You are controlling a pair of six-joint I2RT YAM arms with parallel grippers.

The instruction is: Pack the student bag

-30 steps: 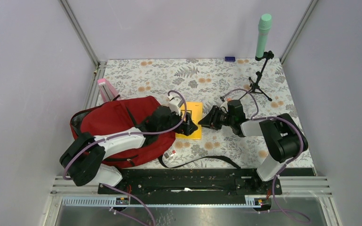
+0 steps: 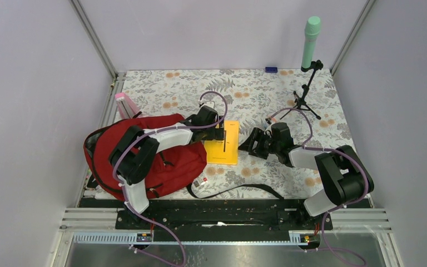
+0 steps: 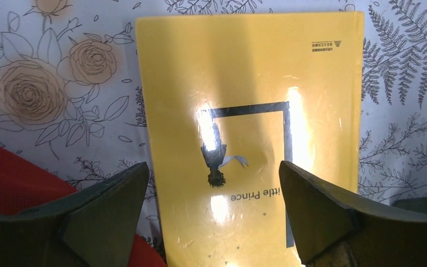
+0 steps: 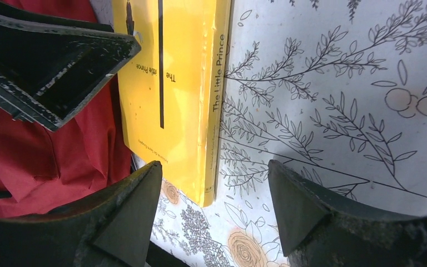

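Note:
A yellow book [image 2: 232, 150], The Little Prince, lies flat on the patterned cloth just right of the red bag [image 2: 169, 161]. Its shiny cover [image 3: 244, 72] fills the middle of the left wrist view. My left gripper hangs over it, open, with nothing held. To the right of the book is my right gripper [image 2: 246, 148], fingers parted and empty. The right wrist view shows the book's spine [image 4: 214, 111] between the fingertips but farther off, apart from them. One dark finger of the left gripper crosses that view's upper left.
The bag's black strap [image 2: 244, 187] runs along the front edge. A pink case [image 2: 127, 104] stands behind the bag, a black tripod [image 2: 306, 94] with a green microphone [image 2: 310, 41] at back right. A small blue box [image 2: 271, 69] sits at the back. Mid-back cloth is clear.
My left arm has swung away from the front edge, its gripper moving back over the book. The right gripper has shifted slightly right, away from the book. The book has stayed in place.

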